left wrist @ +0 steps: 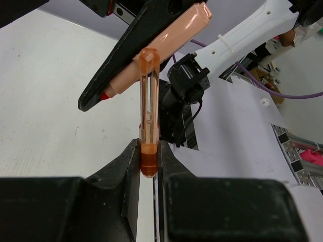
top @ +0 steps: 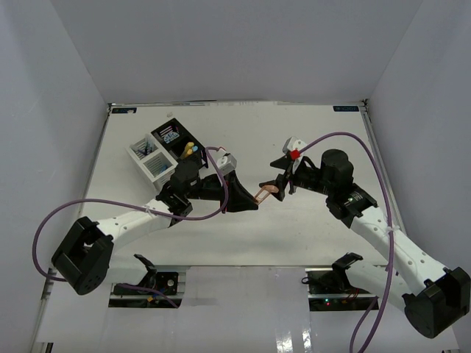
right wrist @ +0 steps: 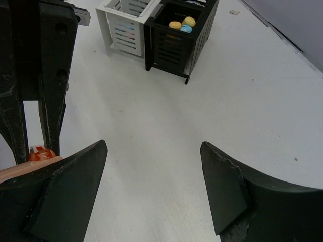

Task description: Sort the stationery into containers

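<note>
A peach-coloured item with a narrow, clear-centred shaft and a thicker crossbar stands between the two arms. My left gripper is shut on the shaft's lower end, which shows between its dark fingers in the left wrist view. The crossbar lies along one black finger of my right gripper. Seen from the right wrist, that gripper stands wide open over bare table, and the peach item rests at its left finger, outside the gap. Whether item and finger touch is hard to tell.
At the back left stand a white slotted container and a black one. Yellow and blue pieces lie in the black container. Bare table spreads around and in front of the grippers.
</note>
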